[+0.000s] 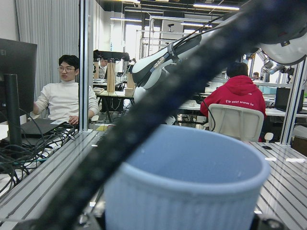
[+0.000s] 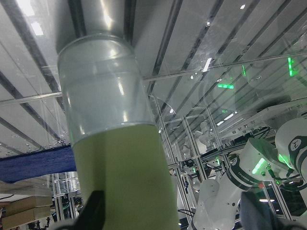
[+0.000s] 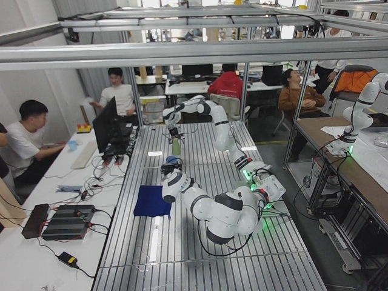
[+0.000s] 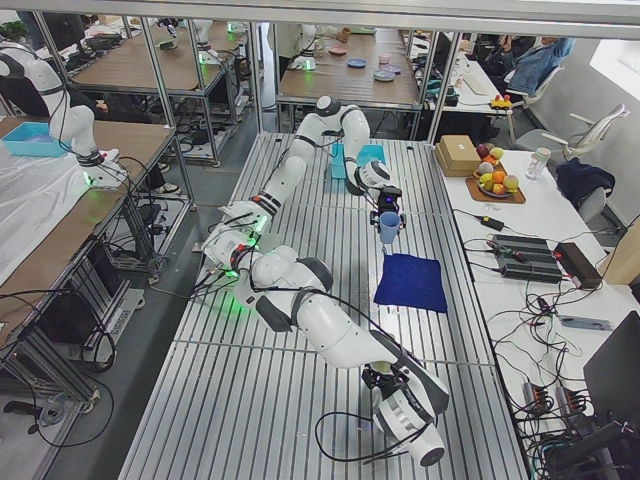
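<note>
A light blue cup (image 4: 389, 226) (image 1: 187, 187) is held upright in my left gripper (image 3: 171, 167), above the slatted metal table near the dark blue cloth (image 4: 410, 282). The cup fills the bottom of the left wrist view. At the far end of the table in the camera left view, a green bottle with a clear lower part (image 3: 176, 147) (image 2: 129, 177) stands between the open fingers of my right gripper (image 3: 174, 132), not held. The cloth (image 3: 151, 200) lies flat.
A turquoise bin (image 4: 370, 154) stands at the table's end behind the left arm in the camera right view. A side desk with cables, monitor (image 3: 106, 124) and black boxes (image 3: 66, 221) runs along the table. People sit around it. Much of the table is bare.
</note>
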